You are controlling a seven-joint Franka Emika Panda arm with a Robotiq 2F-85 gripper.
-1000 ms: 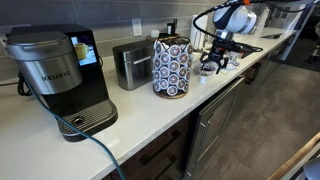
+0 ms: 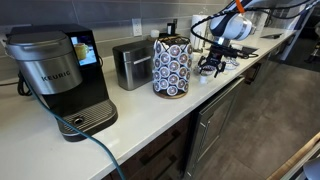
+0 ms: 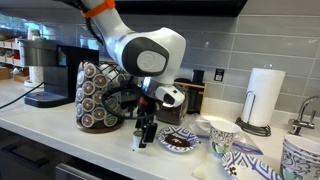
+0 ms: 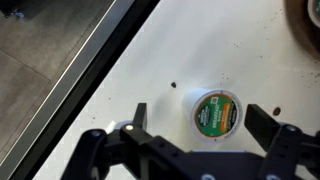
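A single coffee pod with a green and orange lid stands on the white counter. From the wrist view it lies between the two spread fingers, nearer the right one, with bare counter showing around it. My gripper is open and nothing is clasped. In the second exterior view the gripper points down close over the small white pod. The first exterior view has the gripper at the counter's front edge, too small there for detail.
A pod carousel full of pods stands beside the arm. The Keurig machine and a stainless steel canister are farther along the counter. A patterned plate, bowl and paper towel roll stand opposite. The counter's edge drops to the floor.
The arm has shifted slightly, with the gripper lower and a little nearer the counter's front edge. The carousel and coffee machine have not moved.
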